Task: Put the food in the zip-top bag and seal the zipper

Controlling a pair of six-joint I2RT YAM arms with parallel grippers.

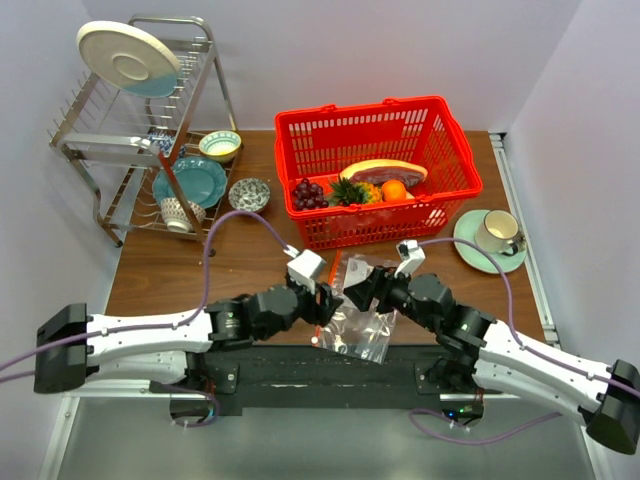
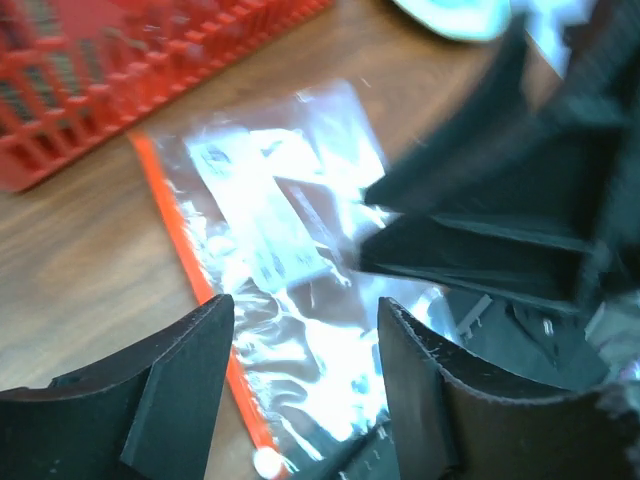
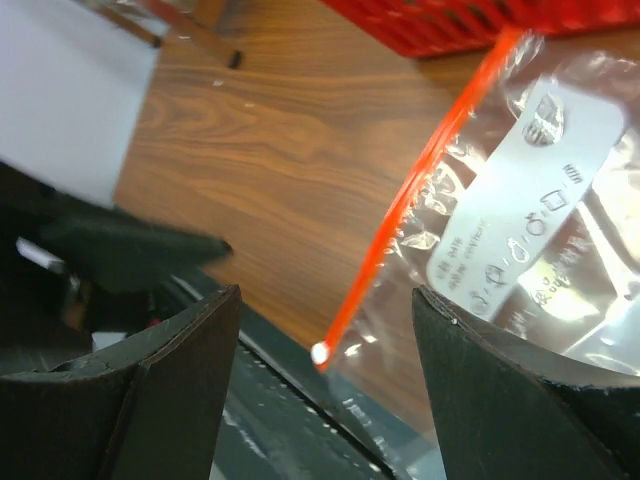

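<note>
The zip top bag (image 1: 355,330) lies flat at the table's front edge below the basket, its red zipper (image 3: 400,210) along its left side and a white label (image 2: 260,210) on top. Both grippers hang over it, apart from it. My left gripper (image 1: 322,305) is open, empty between its fingers. My right gripper (image 1: 362,290) is open too, beside the left one. The food sits in the red basket (image 1: 445,130): grapes (image 1: 308,195), a pineapple (image 1: 355,192), an orange (image 1: 393,190) and a long pale-edged item (image 1: 383,172).
A dish rack (image 1: 140,140) with plates and bowls stands at the left, a patterned bowl (image 1: 249,196) beside it. A cup (image 1: 496,231) on a green saucer (image 1: 475,255) is at the right. Bare wood is free at the left front.
</note>
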